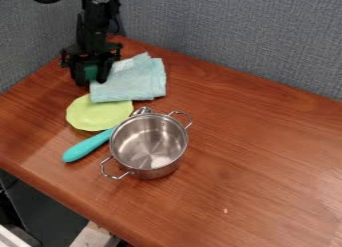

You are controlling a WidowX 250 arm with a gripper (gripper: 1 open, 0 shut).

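Note:
My black gripper (91, 61) is at the back left, low beside a pale blue cloth (131, 81), over a small green object that it mostly hides; I cannot tell whether the fingers are open or shut. A yellow-green plate (94, 116) lies just in front of the cloth. A turquoise-handled utensil (86, 146) lies left of a steel pot (148, 153) with two wire handles, partly hidden by it.
The wooden table (254, 161) is clear across its right half. Grey walls stand behind it and to the left. The table's front left edge drops to a dark floor.

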